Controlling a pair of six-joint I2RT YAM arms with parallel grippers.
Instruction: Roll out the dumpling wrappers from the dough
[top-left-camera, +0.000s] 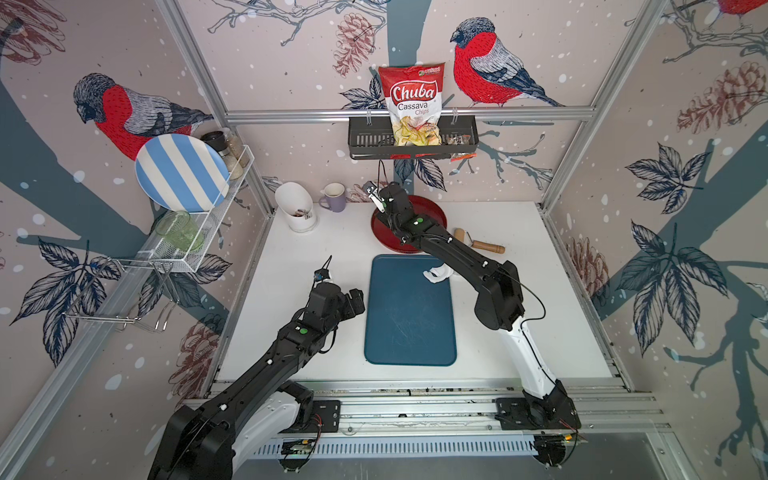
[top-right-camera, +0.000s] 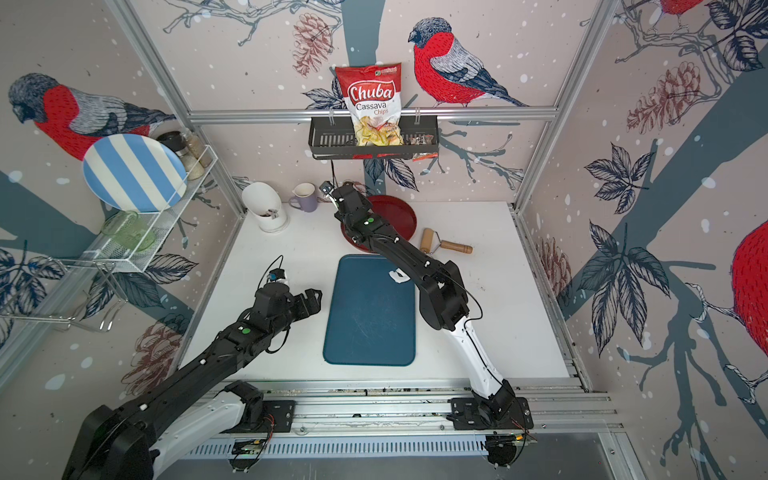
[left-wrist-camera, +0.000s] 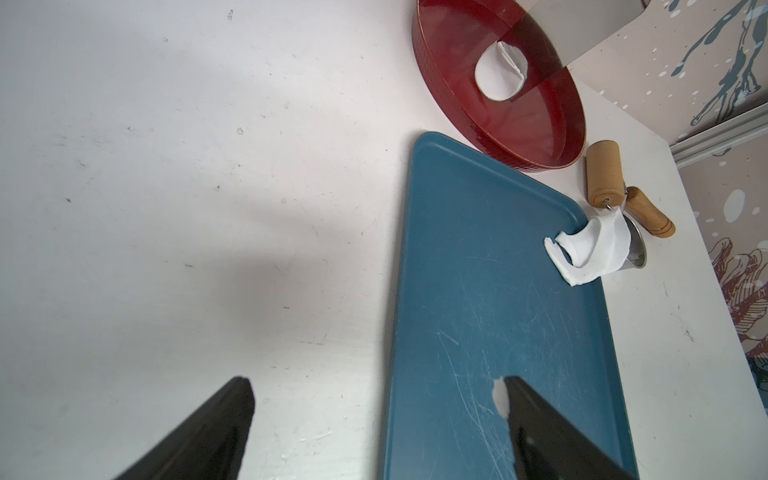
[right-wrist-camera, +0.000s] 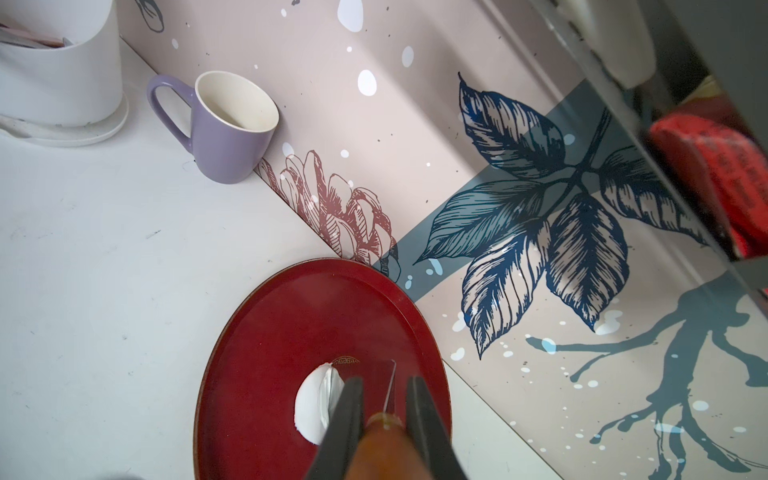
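My right gripper is shut on a wooden handle (right-wrist-camera: 385, 456); a thin metal edge shows beyond it. A plain grey blade (left-wrist-camera: 596, 24) above the plate in the left wrist view appears to be this tool. Below, a white dough round (right-wrist-camera: 313, 408) with a folded piece lies in the red plate (right-wrist-camera: 256, 352). A ragged ring-like dough scrap (left-wrist-camera: 600, 248) hangs over the right edge of the blue board (left-wrist-camera: 488, 336). My left gripper stands open and empty over the board's left side. The wooden roller (left-wrist-camera: 605, 172) rests behind the board.
Beside the scrap sits a small metal cup (left-wrist-camera: 637, 244). A purple mug (right-wrist-camera: 232, 128) and a white holder (right-wrist-camera: 64, 80) stand back left. Overhead, a black shelf (top-left-camera: 372, 140) holds a chip bag (top-left-camera: 414, 104). Table left of the board is bare.
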